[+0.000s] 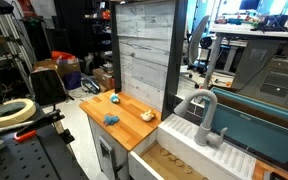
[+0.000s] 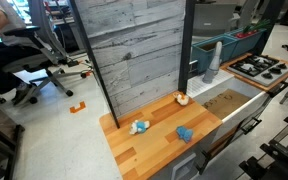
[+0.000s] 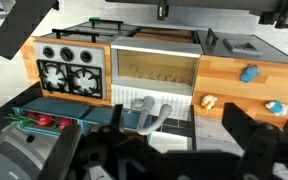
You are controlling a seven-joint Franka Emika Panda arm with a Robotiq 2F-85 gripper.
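Note:
In the wrist view my gripper stands open, its dark fingers wide apart with nothing held between them. The view looks down on a toy-sized kitchen. On the wooden counter point(image 1: 132, 128) lie a blue object point(image 1: 111, 118), a blue-and-white object point(image 2: 139, 127) and a cream-and-brown object point(image 1: 147, 115), all apart from one another. Beside the counter an open white drawer point(image 2: 227, 103) shows a wooden bottom, with several small ring shapes point(image 3: 164, 77) on it. A grey faucet point(image 1: 206, 112) rises by the white rack.
A stove top point(image 2: 259, 67) with black burners lies beyond the drawer. A teal bin point(image 1: 254, 128) runs behind the faucet, and a tall whitewashed panel point(image 2: 149, 55) backs the counter. A tape roll sits on a black table at left. Bare counter surrounds the small objects.

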